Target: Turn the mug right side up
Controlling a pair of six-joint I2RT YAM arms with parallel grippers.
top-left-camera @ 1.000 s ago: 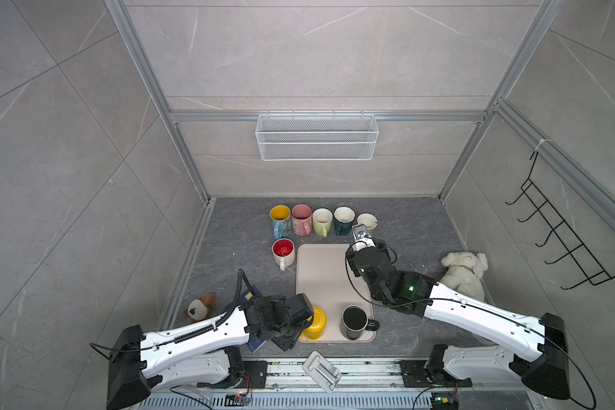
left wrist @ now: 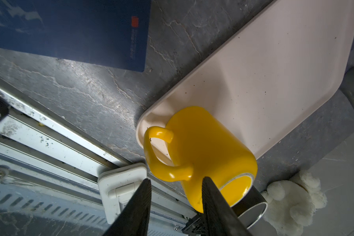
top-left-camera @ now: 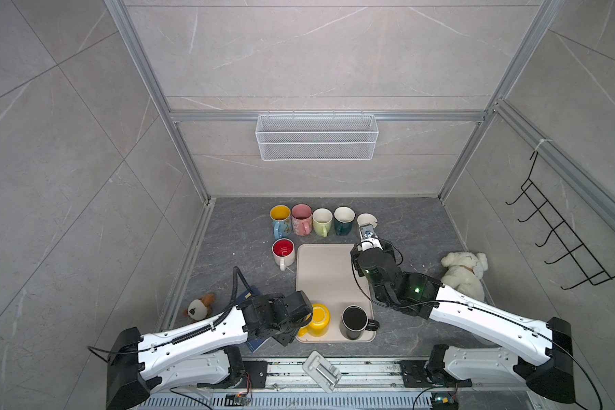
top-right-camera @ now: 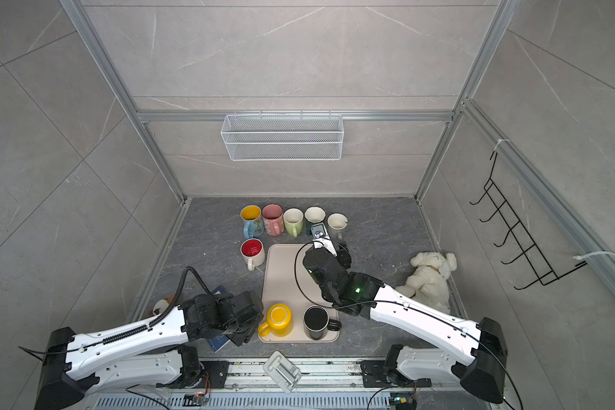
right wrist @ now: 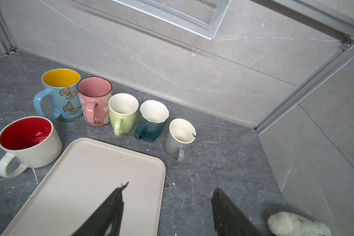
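The yellow mug (left wrist: 210,149) rests upside down at the front-left of the beige tray (top-left-camera: 324,266), its handle at the left and base upward. My left gripper is right over it, fingers apart with nothing visibly held between them, near the handle. The black mug (top-left-camera: 354,321) stands upright beside it on the tray. My right gripper is raised over the tray's back-right area, open and empty, facing the row of mugs.
Several upright mugs (right wrist: 94,98) line the back, with a white mug with red inside (right wrist: 35,153) left of the tray. A blue card (left wrist: 66,35) lies left, a white plush (top-right-camera: 427,280) right. The tray's middle is clear.
My left arm has shifted slightly left, uncovering more of the yellow mug and its handle. My right gripper has moved a little to the right.
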